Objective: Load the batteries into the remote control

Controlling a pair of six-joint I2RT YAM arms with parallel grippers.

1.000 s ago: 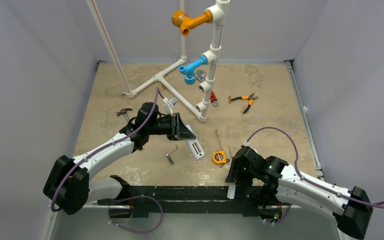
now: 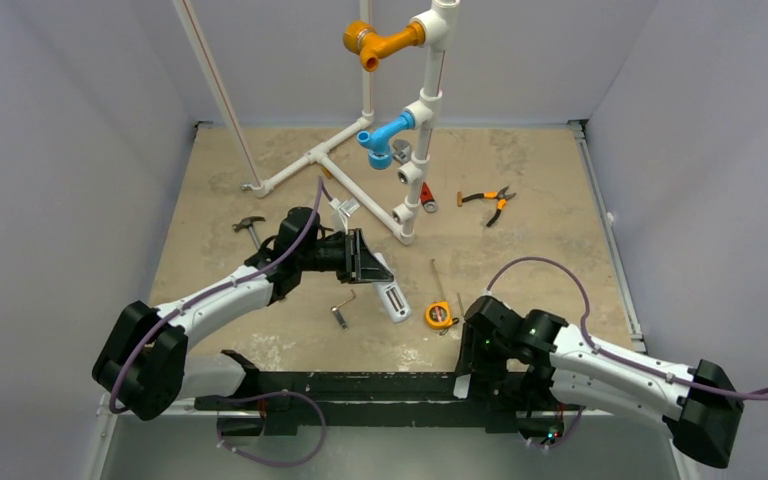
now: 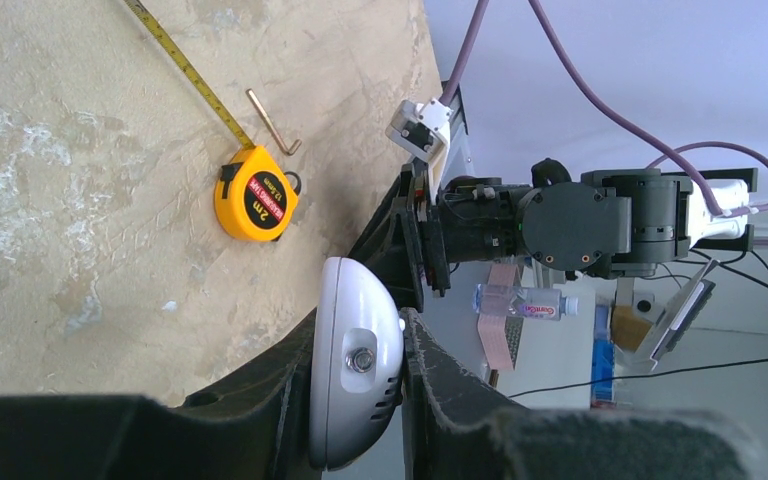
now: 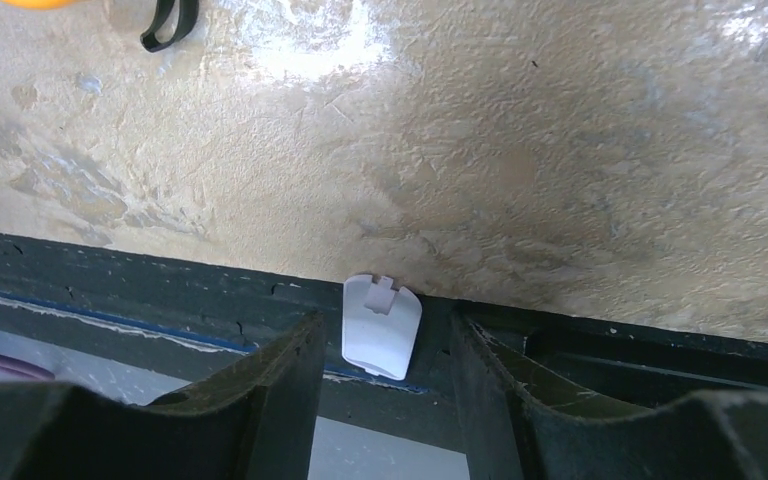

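In the top view my left gripper is shut on the white remote control, its open compartment facing up with dark, long shapes inside. The left wrist view shows the rounded end of the remote clamped between both fingers. A small white battery cover lies on the black front rail. On either side of it stand the fingers of my right gripper, part open, with gaps visible on both sides. From above, the cover pokes out below the right gripper.
A yellow tape measure lies between the arms, beside a thin hex key. Behind stands a white pipe frame with orange and blue fittings. Pliers, a hammer and another tool rest on the table.
Both arms have shifted slightly. The remote is still in my left gripper, a little lower in the top view. The cover stays on the rail.
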